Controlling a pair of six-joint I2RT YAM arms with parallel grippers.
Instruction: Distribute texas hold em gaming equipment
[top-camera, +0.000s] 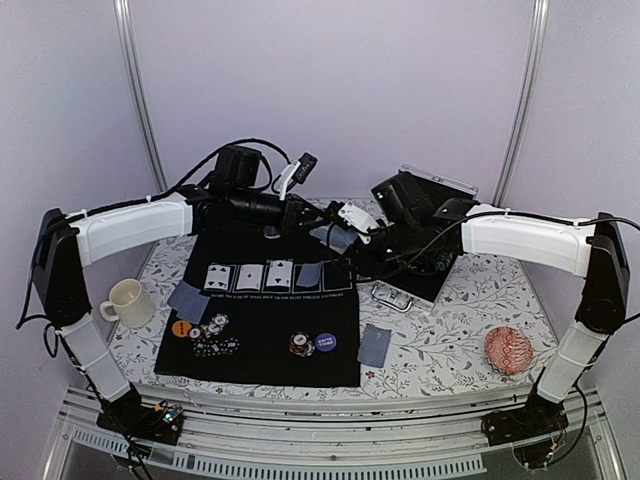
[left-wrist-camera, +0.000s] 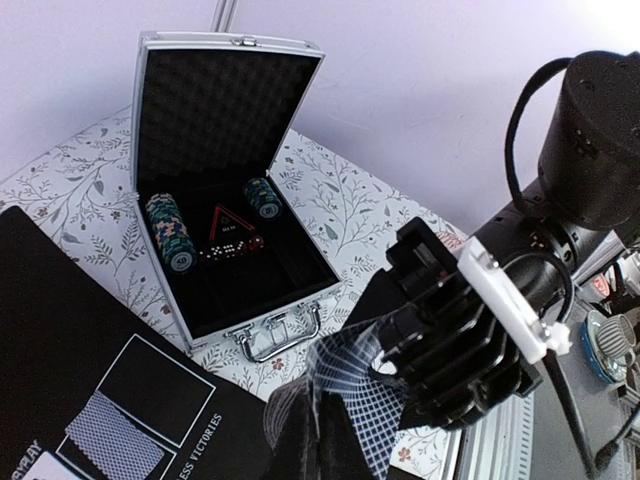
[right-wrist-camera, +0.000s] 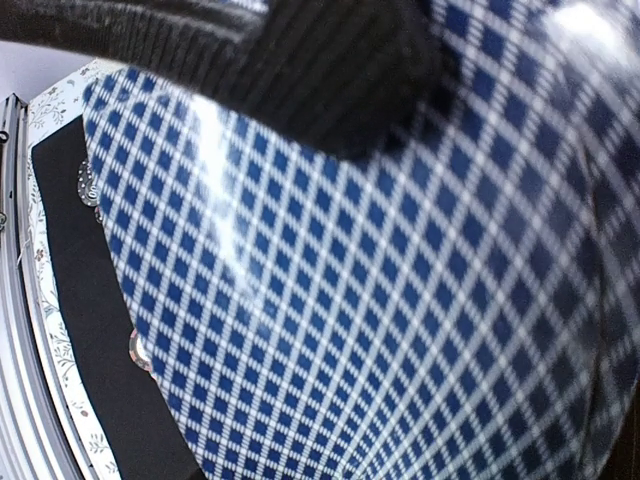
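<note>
In the top view, blue-backed playing cards (top-camera: 338, 237) are held up between my two grippers, above the back right of the black mat (top-camera: 265, 365). My right gripper (top-camera: 352, 250) is shut on these cards; their checked backs (right-wrist-camera: 300, 300) fill most of the right wrist view. My left gripper is shut right at the cards' edge; whether a card lies between its fingers I cannot tell. Along the mat's printed row lie several face-up cards (top-camera: 249, 278) and a face-down card (top-camera: 308, 275), with an empty outline at the right end.
Behind my right arm stands the open chip case (left-wrist-camera: 265, 335) with chip stacks (left-wrist-camera: 172, 235). Chips (top-camera: 301, 344), a purple disc (top-camera: 325, 342) and an orange disc (top-camera: 181, 328) lie up front. Face-down cards (top-camera: 374, 346) lie right of the mat. A mug (top-camera: 128, 302) stands left, a red-patterned disc (top-camera: 508, 350) right.
</note>
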